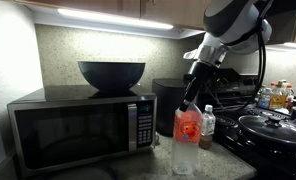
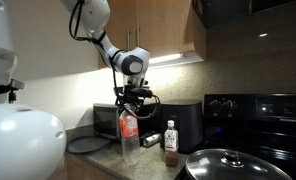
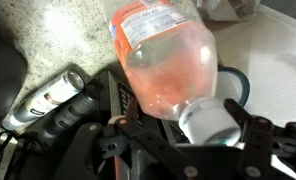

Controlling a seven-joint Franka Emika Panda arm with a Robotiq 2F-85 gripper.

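Observation:
A large clear bottle (image 1: 186, 150) with an orange label stands upright on the counter in front of the microwave. My gripper (image 1: 193, 96) is at its top, pointing down. In exterior view 2 the same bottle (image 2: 129, 135) stands directly under the gripper. The wrist view shows the bottle (image 3: 168, 70) reaching between the fingers, its white cap (image 3: 210, 124) close to the right-hand finger. Room shows between the cap and the left-hand finger, so the fingers look part open. Any contact on the right side is hard to tell.
A smaller bottle with brown contents (image 2: 171, 143) stands close by. A microwave (image 1: 83, 130) carries a black bowl (image 1: 111, 74). A lidded pan (image 1: 273, 130) sits on the stove. Bare counter (image 1: 218, 165) lies in front of the bottles.

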